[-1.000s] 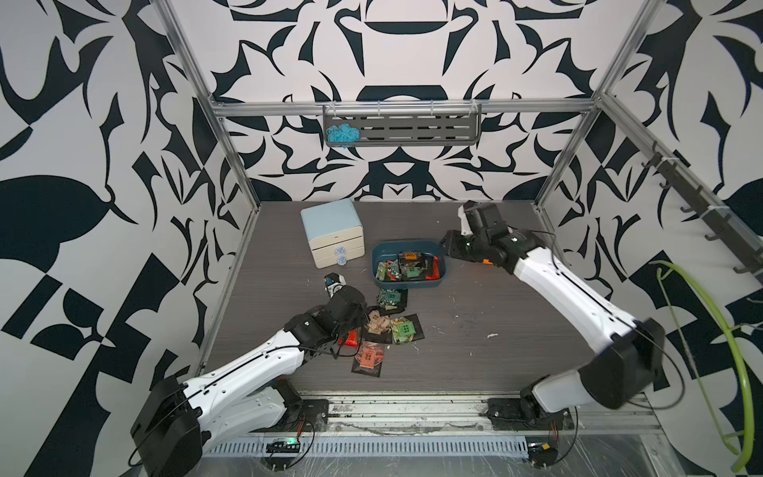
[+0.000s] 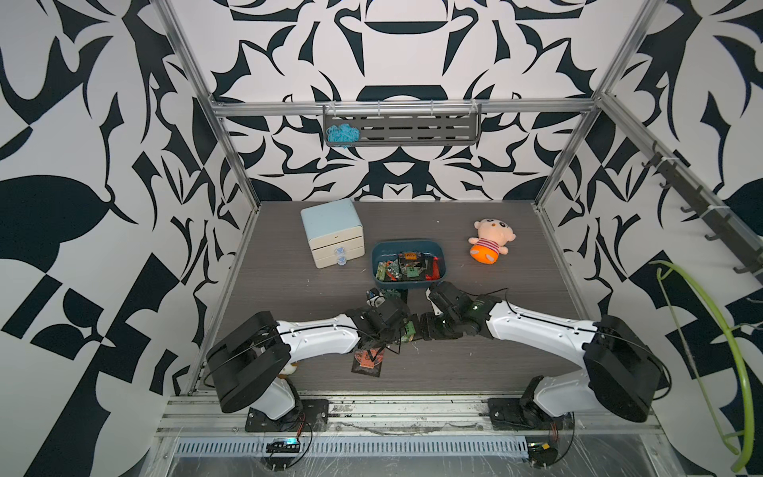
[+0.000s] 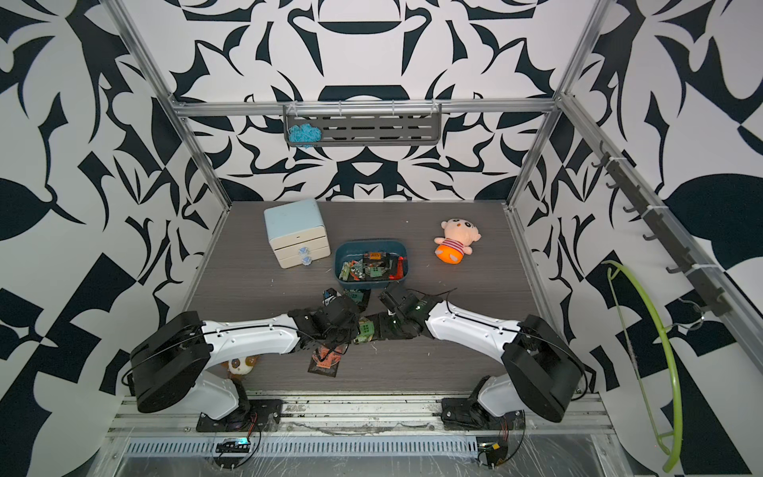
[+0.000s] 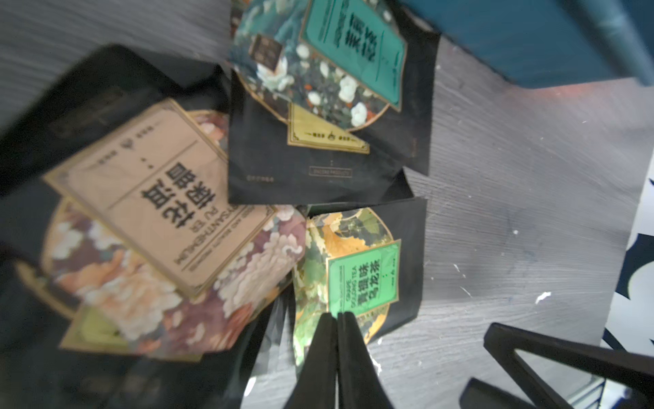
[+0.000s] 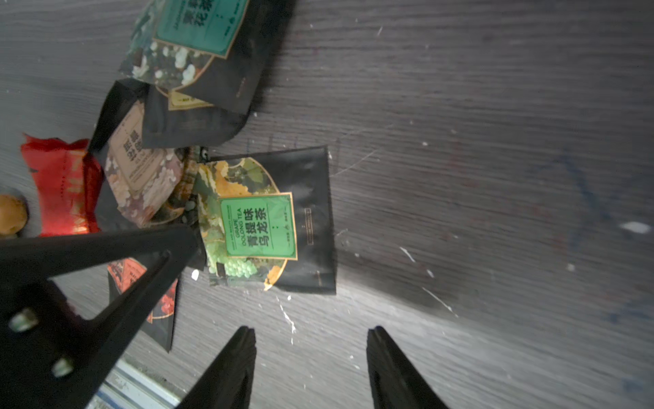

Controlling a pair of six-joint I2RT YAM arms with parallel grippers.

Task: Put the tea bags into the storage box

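A tea bag with a green label [image 5: 260, 226] lies flat on the table. In the left wrist view my left gripper is shut over that bag's label side; whether it pinches the bag cannot be told. My right gripper has its fingers apart with bare table between them, just off the bag's edge. A pink-labelled bag [image 4: 163, 197] and a teal-labelled bag [image 4: 354, 54] lie beside it, overlapping. An orange-red bag [image 2: 367, 362] rests nearer the front. The dark teal storage box [image 2: 408, 284] behind them holds several tea bags.
A red packet [image 5: 61, 184] lies left of the pink-labelled bag. The small drawer cabinet [image 2: 332, 232] stands back left and a plush doll [image 2: 492, 241] back right. Both grippers are very close together over the bags. The table's right side is free except for the plush doll at the back.
My right arm has come from beside the box forward and left to the green-labelled bag. My left arm has shifted right over the bags, and the grippers now nearly meet.
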